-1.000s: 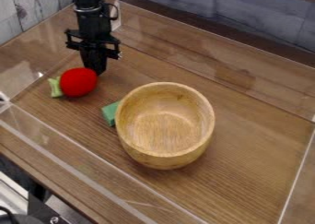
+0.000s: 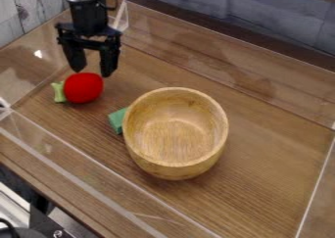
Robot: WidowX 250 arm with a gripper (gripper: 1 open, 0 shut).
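My gripper (image 2: 89, 58) hangs at the upper left, dark and open, just above a red round object (image 2: 82, 88) resting on the wooden table. A small pale green piece (image 2: 58, 90) shows at the red object's left side. Nothing shows between the fingers.
A large yellow-tan bowl (image 2: 174, 131) sits in the middle right. A green object (image 2: 117, 119) lies partly under or beside its left edge. The table (image 2: 268, 75) is clear at the right and at the top.
The gripper has shifted slightly to the left since about a second ago. The objects look unmoved.
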